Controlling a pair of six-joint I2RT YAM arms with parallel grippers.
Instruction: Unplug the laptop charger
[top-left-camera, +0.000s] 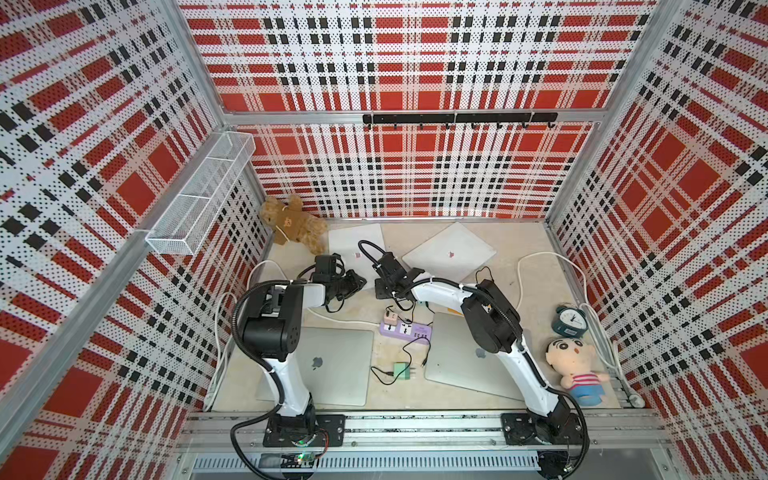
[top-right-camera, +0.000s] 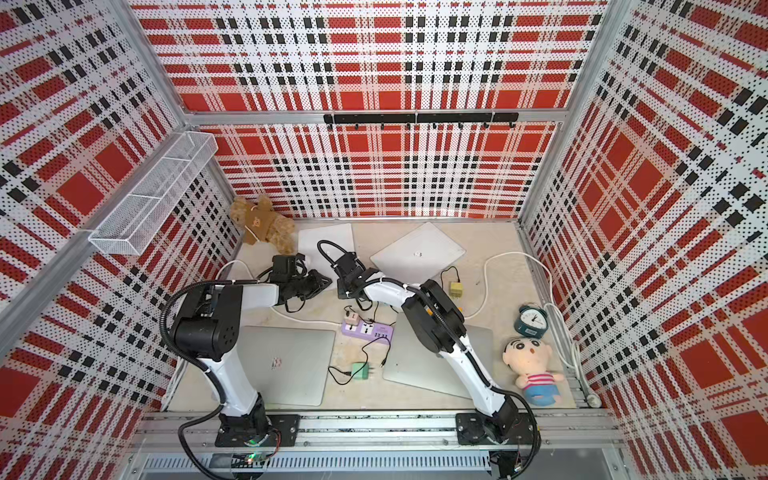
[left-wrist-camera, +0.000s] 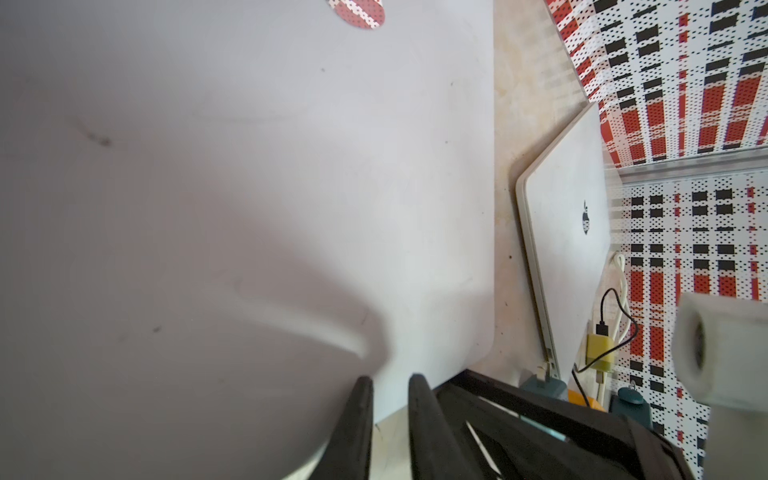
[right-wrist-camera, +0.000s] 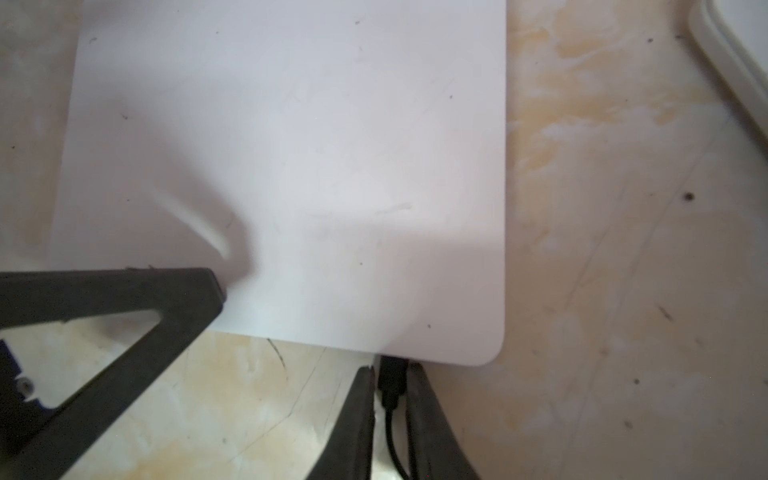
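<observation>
A white laptop (top-left-camera: 356, 241) lies at the back left. In the right wrist view, a black plug (right-wrist-camera: 393, 376) with a thin cable sits at the laptop's near edge. My right gripper is around that plug, fingers part apart; whether they grip it is unclear. My left gripper is low at the same laptop's edge, with a narrow gap between its fingertips and nothing visible in it.
A second white laptop (top-left-camera: 450, 249) lies at the back right. A purple power strip (top-left-camera: 416, 331), green charger (top-left-camera: 401, 371), two silver laptops (top-left-camera: 328, 376), clock (top-left-camera: 569, 321), doll (top-left-camera: 580, 376) and teddy bear (top-left-camera: 292, 224) surround the arms.
</observation>
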